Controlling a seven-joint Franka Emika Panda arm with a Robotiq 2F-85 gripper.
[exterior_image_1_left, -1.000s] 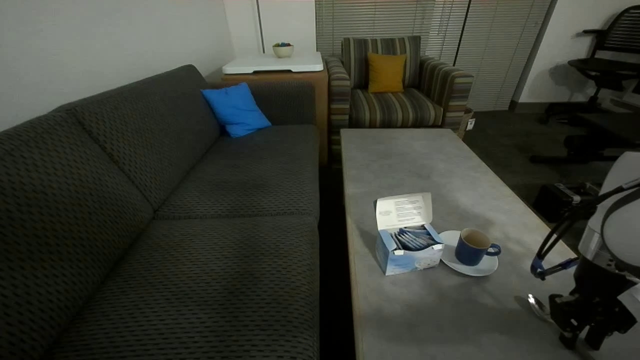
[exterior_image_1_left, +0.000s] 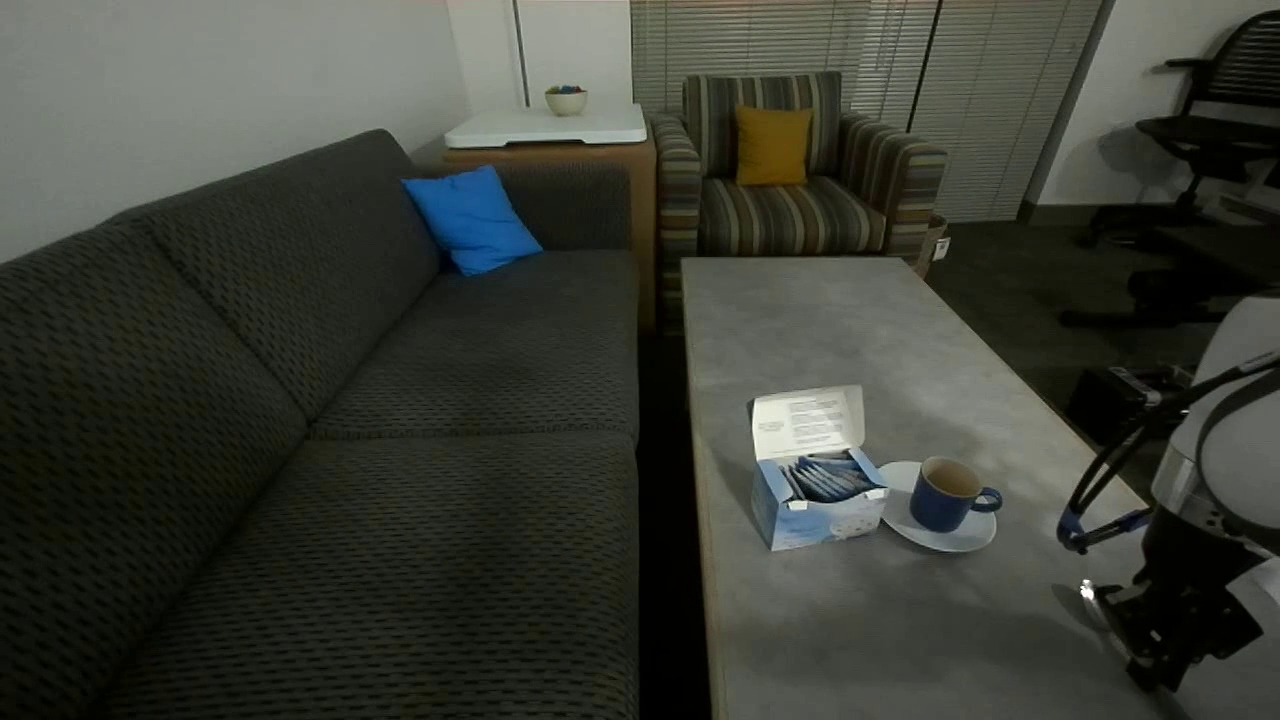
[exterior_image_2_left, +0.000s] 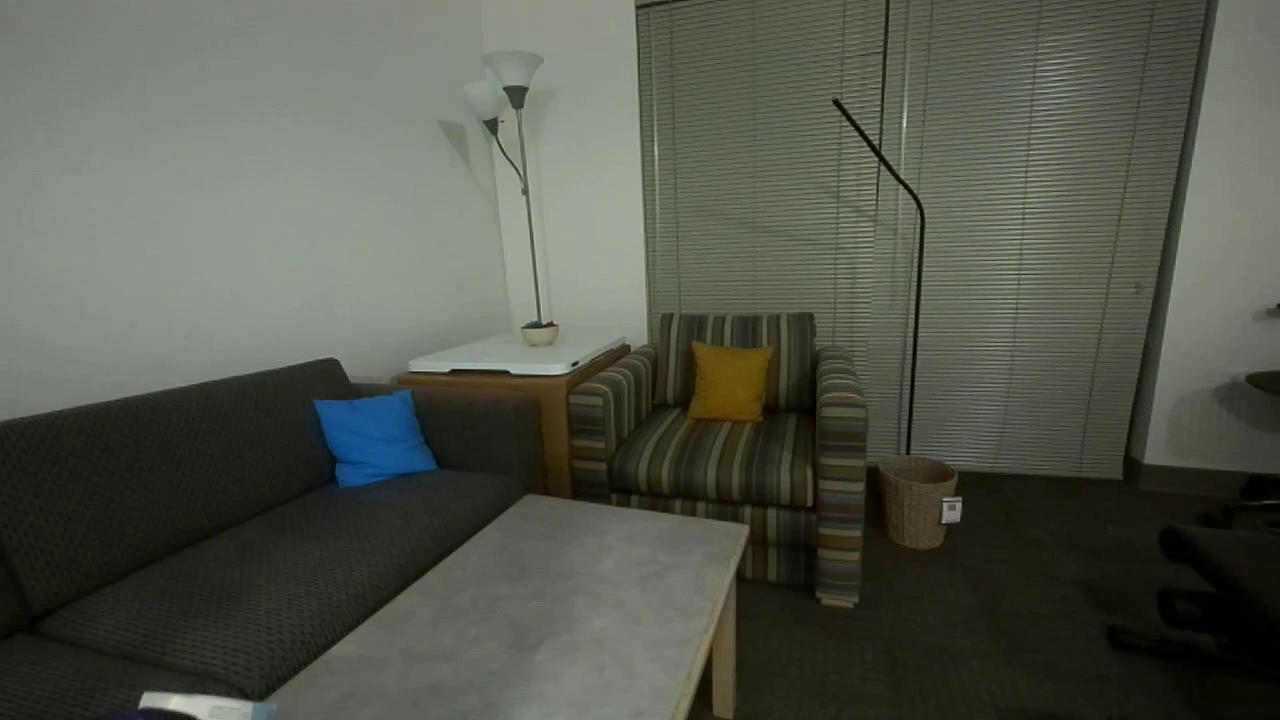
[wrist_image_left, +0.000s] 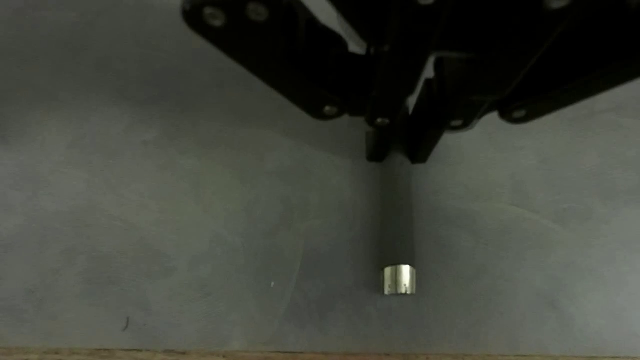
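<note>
A metal spoon (exterior_image_1_left: 1089, 592) shows at the right of exterior view 1, its shiny end sticking out on the left of my gripper (exterior_image_1_left: 1142, 674). In the wrist view, the gripper is shut on a slim grey handle (wrist_image_left: 398, 210), which I take to be the spoon's; its bright silver end points toward the table edge. The bowl is hidden there by the dark linkage. A blue mug (exterior_image_1_left: 942, 498) stands upright on a white saucer (exterior_image_1_left: 960, 539). Touching or nearly touching the saucer is an open light-blue box (exterior_image_1_left: 828, 523) of packets, its lid raised.
The grey table (exterior_image_1_left: 816, 336) is bare beyond the box and in front of the saucer. A dark sofa (exterior_image_1_left: 480, 504) runs along its left side, with a striped armchair (exterior_image_1_left: 786, 218) at the far end. Black cables (exterior_image_1_left: 1110, 468) hang beside the arm.
The spoon's shiny end has shifted slightly right and up in exterior view 1, and less of it shows. My gripper has moved slightly. The box, mug and saucer have stayed put.
</note>
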